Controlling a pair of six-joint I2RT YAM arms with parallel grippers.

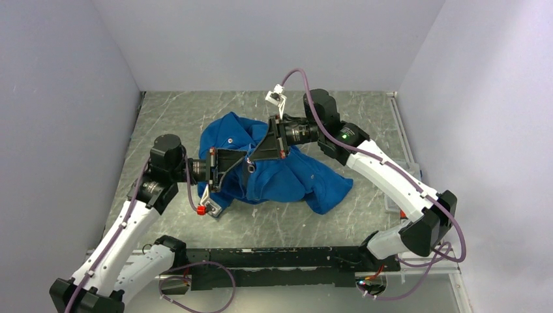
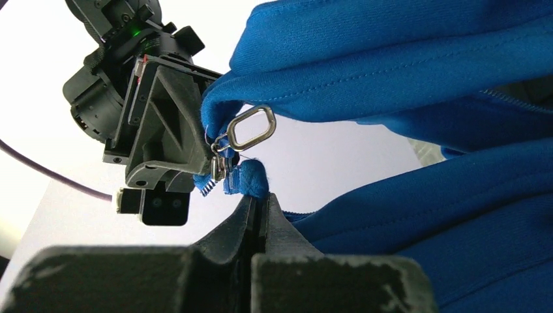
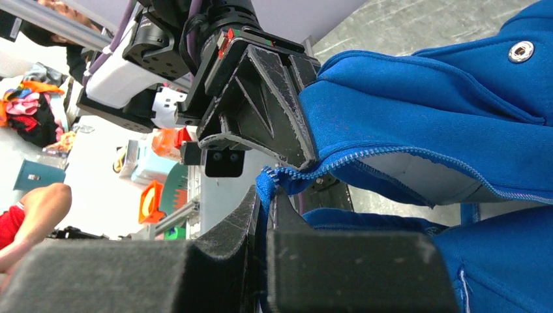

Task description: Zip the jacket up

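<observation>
The blue jacket (image 1: 313, 186) is bunched on the table, lifted at the middle between both grippers. In the left wrist view, a metal zipper slider (image 2: 219, 168) with looped pull (image 2: 251, 128) hangs at the zipper end. My left gripper is shut, its tips at a small blue fabric tab (image 2: 251, 176); whether they pinch it is hard to tell. My right gripper is shut on the jacket's zipper end, with zipper teeth (image 3: 355, 158) running off along the fabric edge. The two grippers nearly meet.
The grey table (image 1: 163, 114) is clear around the jacket, enclosed by pale walls. A dark rail (image 1: 287, 257) runs along the front edge. Clutter and a person (image 3: 32, 222) show beyond the table in the right wrist view.
</observation>
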